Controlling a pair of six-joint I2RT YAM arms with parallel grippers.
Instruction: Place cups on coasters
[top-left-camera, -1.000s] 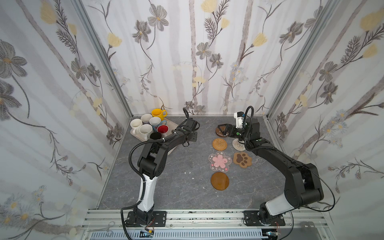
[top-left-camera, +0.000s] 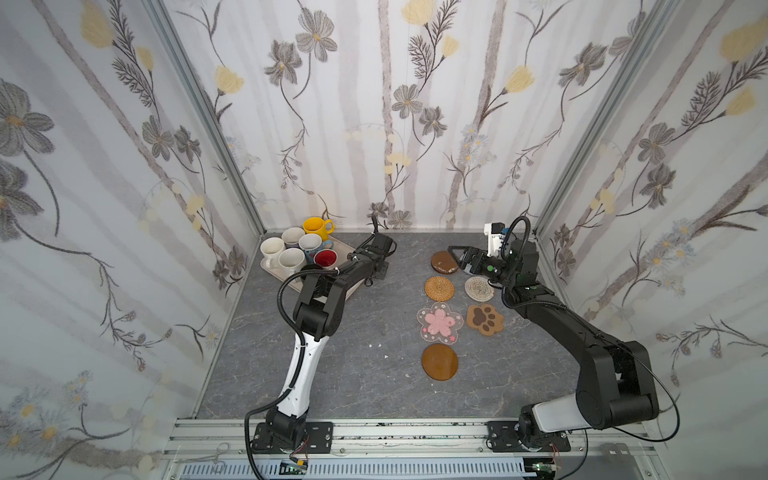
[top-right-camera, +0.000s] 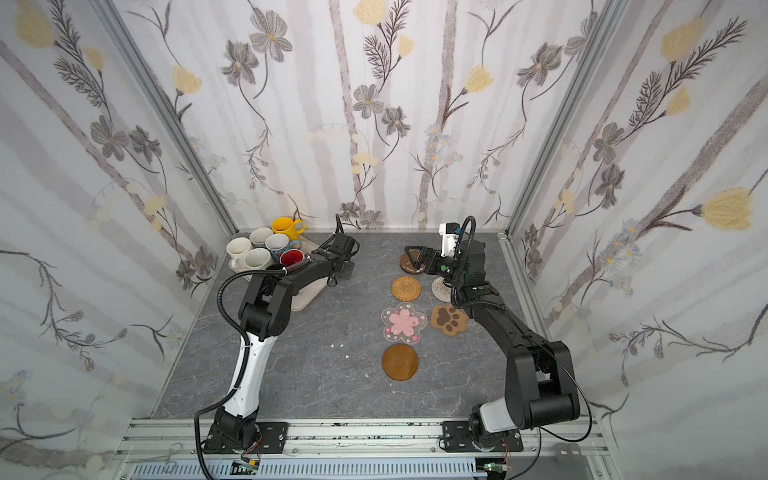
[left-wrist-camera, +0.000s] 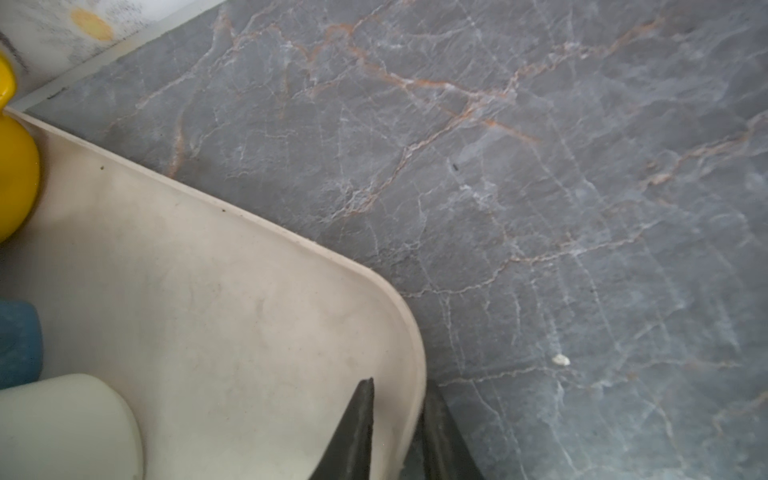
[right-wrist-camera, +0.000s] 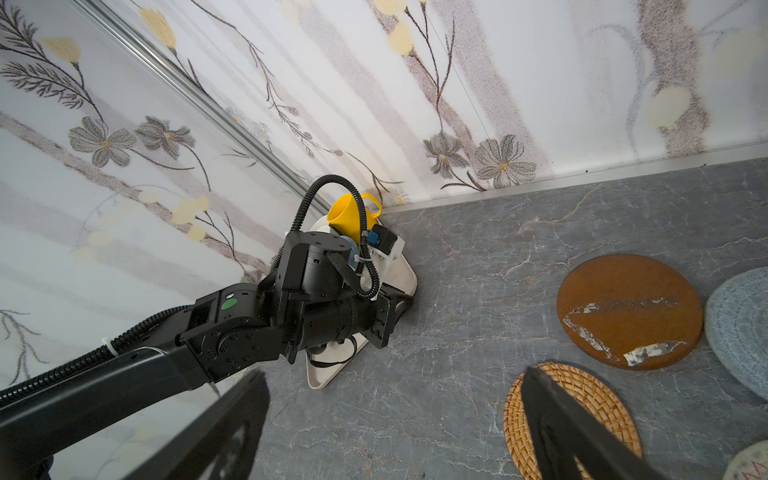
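Note:
Several cups crowd a beige tray (left-wrist-camera: 232, 304) at the back left, among them a yellow mug (top-left-camera: 314, 225), a red-lined cup (top-left-camera: 325, 258) and white mugs (top-left-camera: 272, 249). My left gripper is at the tray's right rim, fingers part-way apart; nothing clearly shows held. My right gripper stands open and empty over the coasters: a dark brown round one (right-wrist-camera: 628, 304), a woven one (right-wrist-camera: 568, 416), a pale speckled one (top-left-camera: 479, 288), a pink flower (top-left-camera: 440, 324), a paw (top-left-camera: 485, 318) and an amber round one (top-left-camera: 439, 361).
The grey table (top-left-camera: 376, 368) is clear between tray and coasters and at the front left. Patterned walls close in the back and both sides, and a metal rail runs along the front.
My left arm has shifted toward the back and swung slightly over the tray. My right gripper has moved a little to the right since a second ago.

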